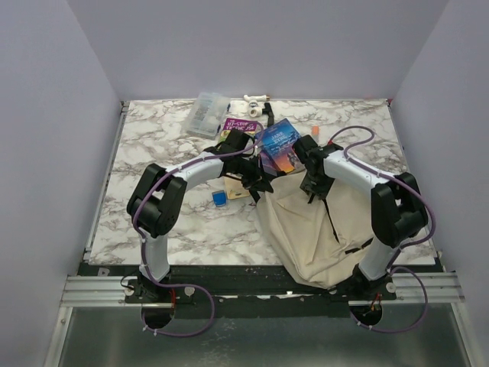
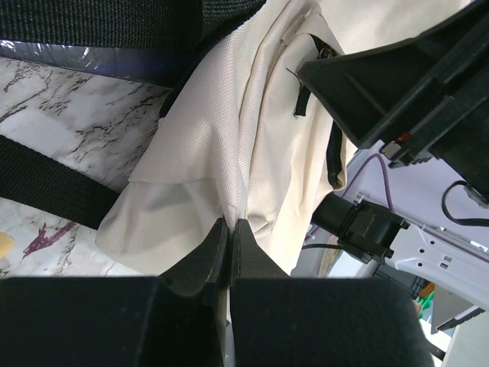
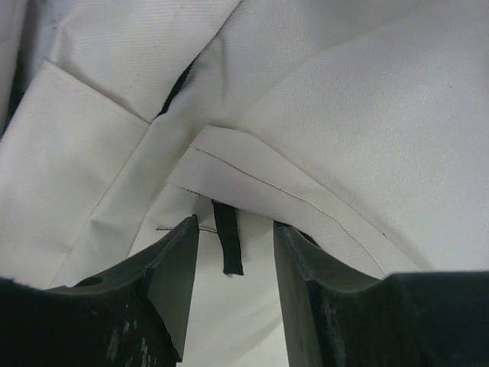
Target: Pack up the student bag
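The cream cloth bag [image 1: 294, 229] lies at the front right of the table. My left gripper is shut on a folded edge of the bag [image 2: 229, 138], which runs up from its fingertips in the left wrist view. Over the bag's zipped part, my right gripper stands part open. A black zipper pull [image 3: 228, 238] shows between its fingers, touching neither. In the top view my right gripper [image 1: 313, 195] hovers by the far end of the zip [image 1: 331, 218].
Behind the bag lie a blue book [image 1: 281, 145] and a purple and yellow book [image 1: 241, 126]. A clear case [image 1: 206, 115] is at the back, and a small blue box [image 1: 219, 198] sits left of the bag. The table's left side is bare.
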